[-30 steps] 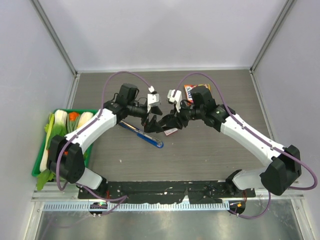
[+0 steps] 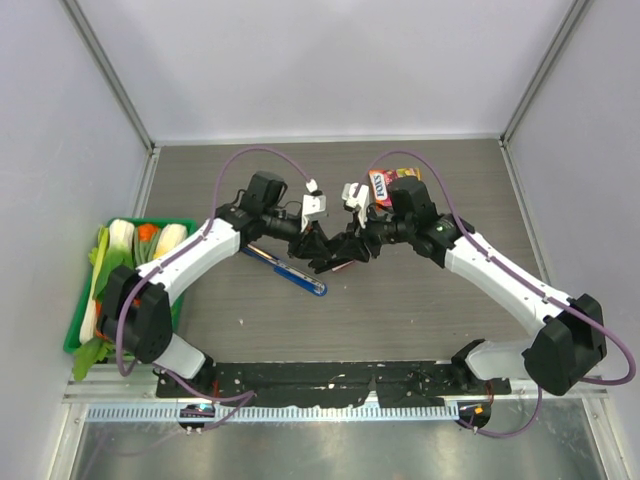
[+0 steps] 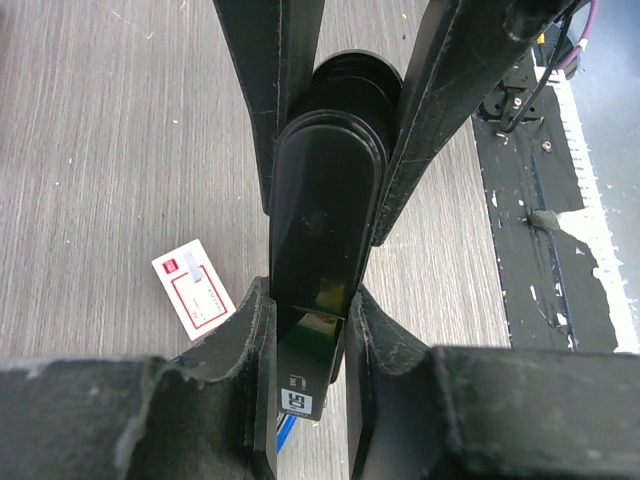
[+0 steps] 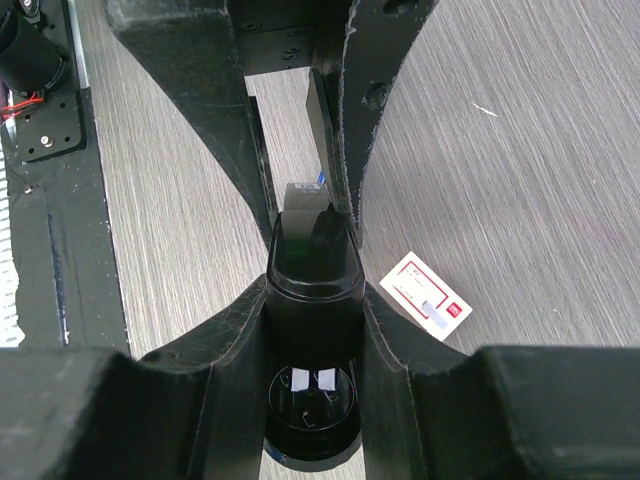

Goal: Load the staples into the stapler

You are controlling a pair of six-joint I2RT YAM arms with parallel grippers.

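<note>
A black stapler point(image 3: 320, 200) hangs in the air at the middle, between both grippers. My right gripper is shut on its rounded end. My left gripper has its fingers around the other end, which carries a "50" label; whether they grip it cannot be told. A small white box with red print point(image 3: 194, 289), probably the staples, lies on the table below point(image 4: 426, 295).
A blue bar-shaped object point(image 2: 285, 270) lies left of centre. A green basket of vegetables point(image 2: 72, 330) stands at the left, a colourful packet point(image 2: 381, 185) at the back. The front middle of the table is clear.
My left gripper has moved right and slightly down onto the stapler. My right gripper has shifted slightly right and down in the top view.
</note>
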